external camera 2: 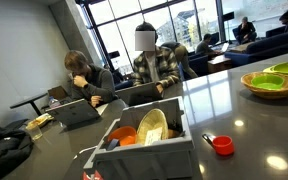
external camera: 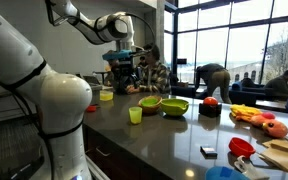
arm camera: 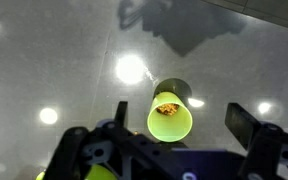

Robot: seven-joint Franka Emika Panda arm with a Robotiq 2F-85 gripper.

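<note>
In the wrist view a yellow-green cup [arm camera: 170, 125] stands upright on the dark table, with something orange-brown inside it. Two black fingers of my gripper frame the cup from either side, far apart and not touching it. From the side, my gripper [external camera: 124, 82] hangs high above the tabletop, pointing down and open. The yellow-green cup [external camera: 135, 115] rests below it near the table's left edge. In the second exterior view neither my arm nor this cup can be made out.
Beyond the cup lie a wicker basket with a green bowl [external camera: 176, 106] and other green dishes. A red bowl [external camera: 241, 147], a blue bowl [external camera: 225, 173] and a paper bag [external camera: 284, 154] crowd the near right. A grey bin [external camera 2: 144, 155] holds several items. The table's middle is clear.
</note>
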